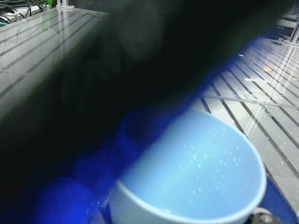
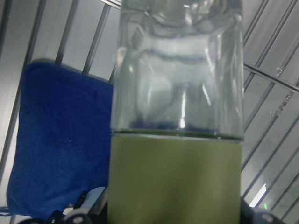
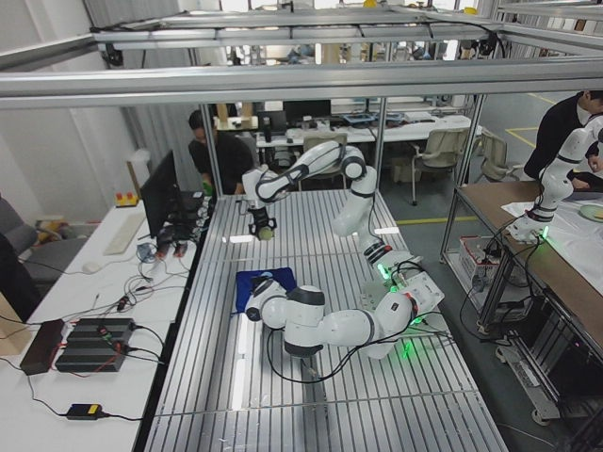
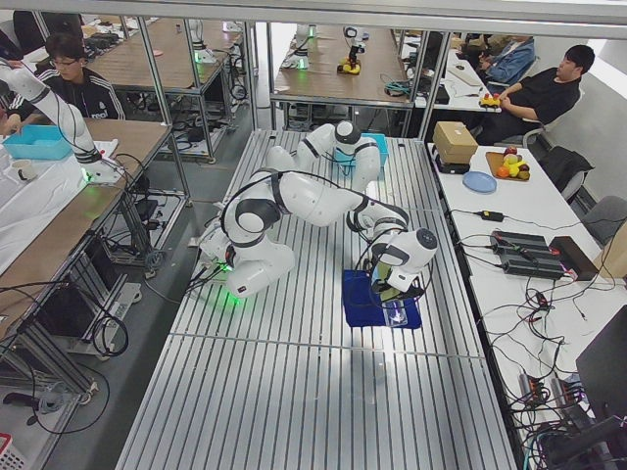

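My right gripper (image 3: 261, 226) is raised above the slatted table, shut on a clear bottle (image 2: 175, 177) with a solid greenish cover around its lower part in the right wrist view. Below it lies a blue cloth (image 2: 60, 135). My left gripper is low over the cloth, largely hidden behind its arm in the camera left view. In the left wrist view a light-blue cup (image 1: 205, 172) sits close beneath a dark, blurred part of the gripper; whether the fingers are shut on it is unclear.
The metal table (image 4: 294, 411) is mostly clear around the cloth. A blue bin (image 4: 375, 147) stands at the far end in the camera right view, partly behind an arm. A white side desk (image 3: 47, 405) with electronics runs alongside.
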